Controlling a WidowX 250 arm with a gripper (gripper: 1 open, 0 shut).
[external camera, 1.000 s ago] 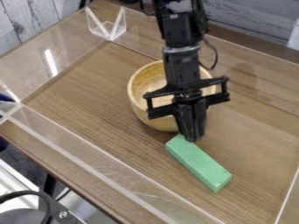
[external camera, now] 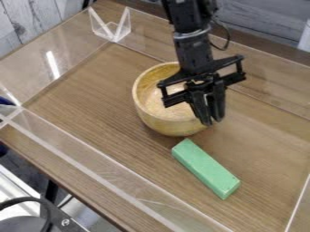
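Note:
The black gripper [external camera: 208, 112] reaches down from the top of the camera view, over the right part of a pale wooden bowl [external camera: 154, 105]. Its fingertips are at the bowl's right rim, and whether anything is between them is hard to see. A green rectangular block [external camera: 205, 167] lies on the wooden table [external camera: 85, 127] below the bowl, tilted toward the lower right.
A clear angular object [external camera: 111, 25] sits at the back left. A dark cable or arm part [external camera: 36, 217] is at the lower left corner. The table's left half and right side are mostly clear.
The gripper has moved up and back, away from the green block and toward the bowl. The block and bowl look unmoved.

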